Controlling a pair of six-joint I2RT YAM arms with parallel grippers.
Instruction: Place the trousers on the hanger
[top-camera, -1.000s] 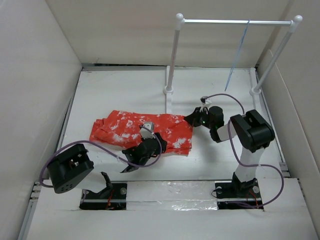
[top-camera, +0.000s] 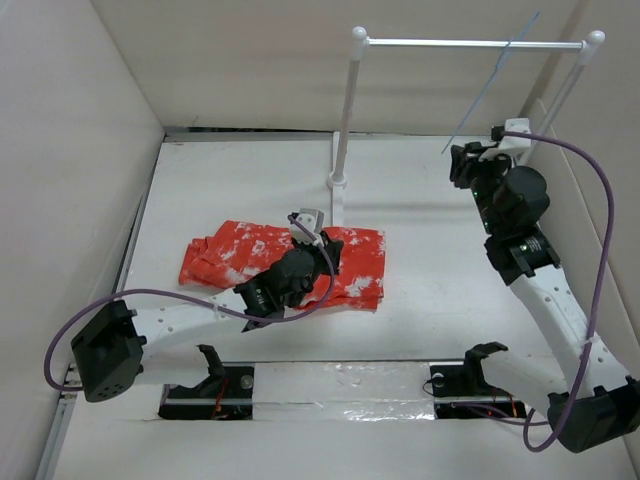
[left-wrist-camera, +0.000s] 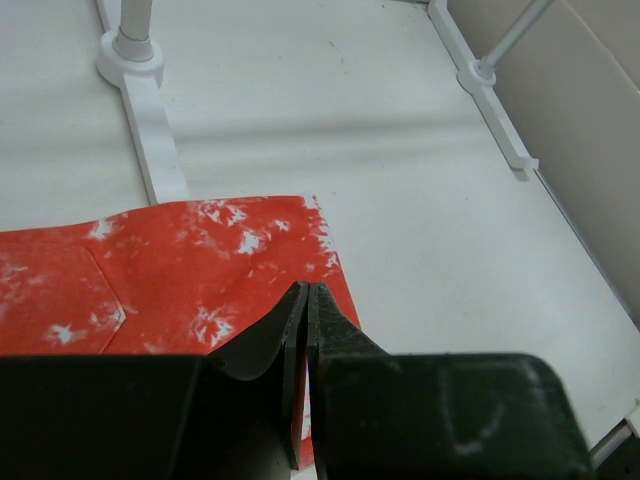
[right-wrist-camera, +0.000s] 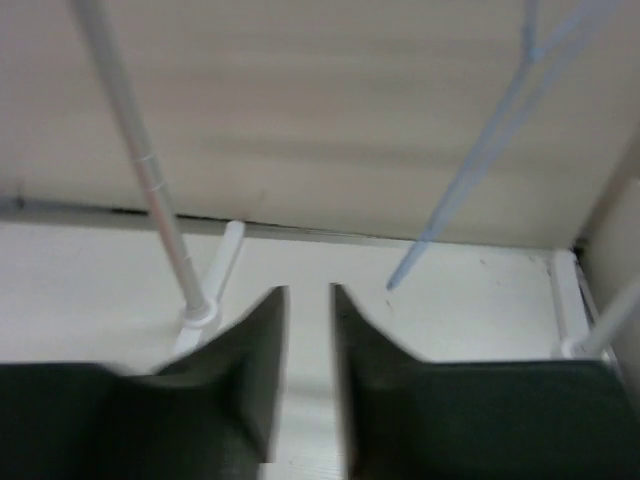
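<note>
Red trousers (top-camera: 245, 243) with white blotches lie folded flat on the white table, left of centre. Over their right part, my left gripper (top-camera: 330, 250) is shut with nothing visible between its fingertips; the left wrist view shows the trousers (left-wrist-camera: 190, 265) beneath it. A thin blue hanger (top-camera: 488, 82) hangs tilted from the rack's white bar (top-camera: 475, 44). My right gripper (top-camera: 462, 165) is raised near the hanger's lower end. In the blurred right wrist view its fingers (right-wrist-camera: 262, 350) stand a little apart with nothing between them, and the hanger (right-wrist-camera: 455, 190) is beyond them.
White rack posts (top-camera: 347, 125) rise from foot bars on the table. Walls enclose the back and both sides; the right arm is close to the right wall (top-camera: 600, 220). Bare table lies right of the trousers.
My right arm has swung from the trousers' right edge up and right toward the hanger. The hanger has swung and shifted right along the bar. The left gripper has moved slightly; the trousers look unchanged.
</note>
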